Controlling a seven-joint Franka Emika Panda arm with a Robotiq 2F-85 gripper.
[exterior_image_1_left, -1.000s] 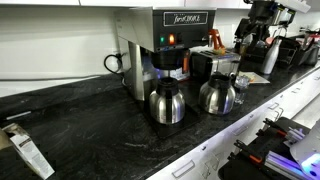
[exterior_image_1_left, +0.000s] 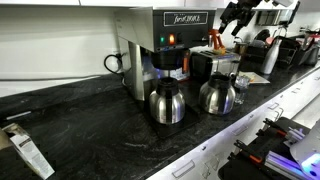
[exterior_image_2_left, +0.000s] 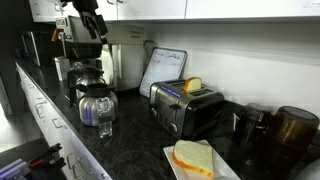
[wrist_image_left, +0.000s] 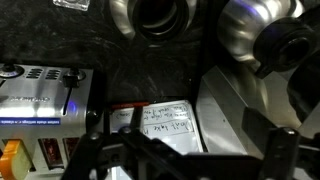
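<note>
My gripper hangs high above the counter, open, with nothing between its fingers. In exterior view 2 the gripper (exterior_image_2_left: 88, 48) is at the upper left, over the steel carafes. The open-topped carafe (exterior_image_1_left: 217, 96) stands on the counter beside the coffee maker (exterior_image_1_left: 170, 45); a second carafe (exterior_image_1_left: 167, 103) sits under the brewer. From the wrist, the open carafe (wrist_image_left: 122, 14) appears at the top and the lidded one (wrist_image_left: 240, 30) at upper right. A clear glass (exterior_image_2_left: 104, 128) stands nearby. Bread (exterior_image_2_left: 193, 86) pokes out of the silver toaster (exterior_image_2_left: 186, 108).
A plate (exterior_image_2_left: 223, 172) with a single slice of bread lies in front of the toaster. A written whiteboard (exterior_image_2_left: 163, 66) leans on the wall. Dark canisters (exterior_image_2_left: 290, 132) stand at the right. Open counter (exterior_image_1_left: 90, 125) stretches left of the coffee maker. Cabinets (exterior_image_2_left: 240, 20) hang overhead.
My gripper has moved left and somewhat upward in exterior view 1. The carafes, toaster and other counter items have not visibly moved.
</note>
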